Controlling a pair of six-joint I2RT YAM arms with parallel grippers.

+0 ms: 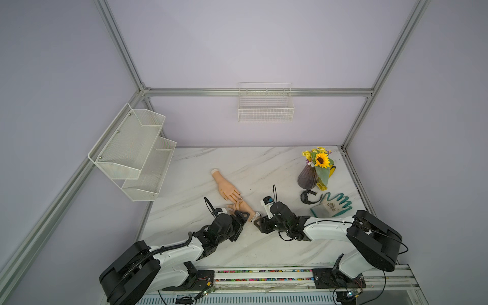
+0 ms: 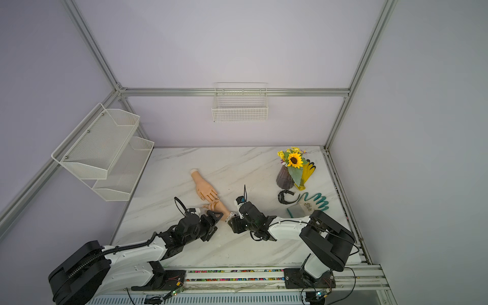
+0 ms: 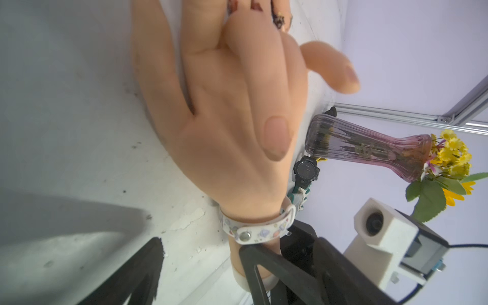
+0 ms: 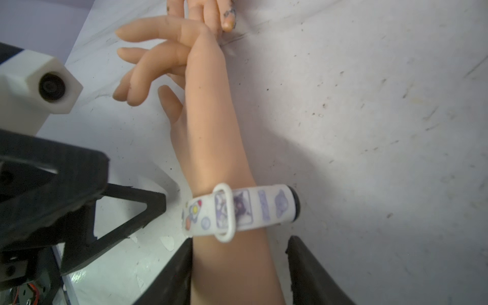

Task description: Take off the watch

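Note:
A mannequin hand (image 3: pixel 228 152) lies palm up, wearing a watch with a white patterned strap (image 4: pixel 254 206) around its wrist. In the left wrist view, my left gripper is open above the palm, with the strap ahead between its fingertips. My right gripper is at the forearm, its fingers part open on either side of it, just short of the strap; whether they touch is unclear. A second hand (image 1: pixel 226 185) lies behind, palm down.
A vase of flowers (image 1: pixel 307 175) stands at the back right, near a black watch (image 1: pixel 307 198) and gloves (image 1: pixel 330 206). Wire shelves (image 1: pixel 122 167) hang on the left wall. The back left and front of the table are clear.

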